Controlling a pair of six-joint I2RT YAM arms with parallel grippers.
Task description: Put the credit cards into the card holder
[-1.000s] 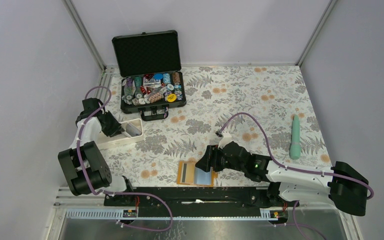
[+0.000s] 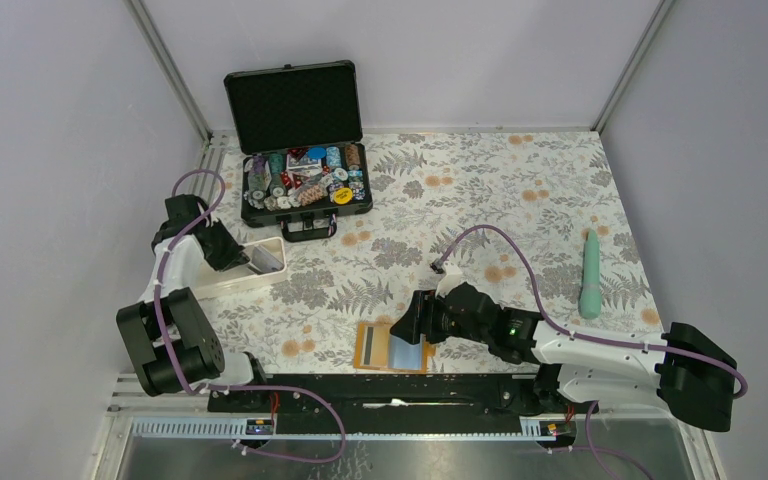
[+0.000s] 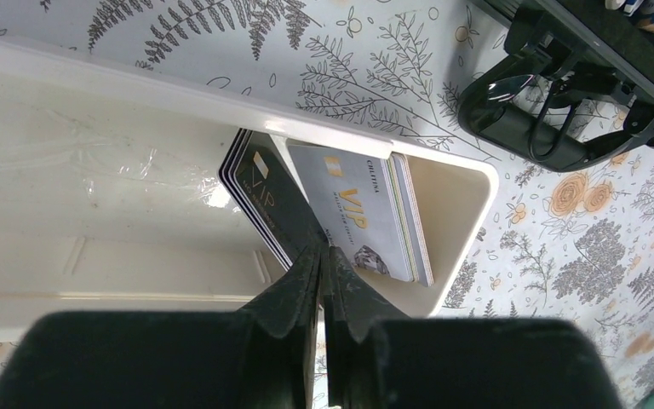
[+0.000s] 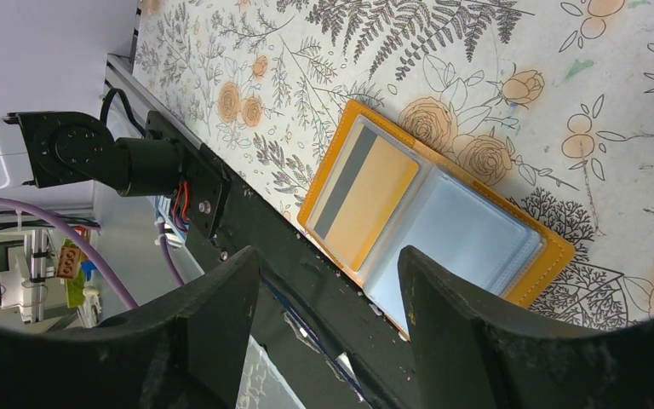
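In the left wrist view, a stack of black cards (image 3: pixel 266 183) leans inside the white tray (image 3: pixel 102 89), beside a stack of silver cards (image 3: pixel 349 204). My left gripper has its fingertips at the lower corner of the black stack, with only a narrow gap between the fingers; whether a card edge sits in that gap is hidden. The orange-edged card holder (image 4: pixel 353 111) lies open at the table's front edge, a tan panel on one side and a pale blue one on the other. Above it, my right gripper stands open and empty.
An open black case (image 2: pixel 360 208) full of chips stands behind the tray, its handle (image 3: pixel 519 128) close to the tray's corner. A green bottle (image 2: pixel 590 275) is at the far right. Mid-table is bare patterned cloth.
The left gripper has shifted very slightly within the tray. The right arm, card holder and case look the same as before.
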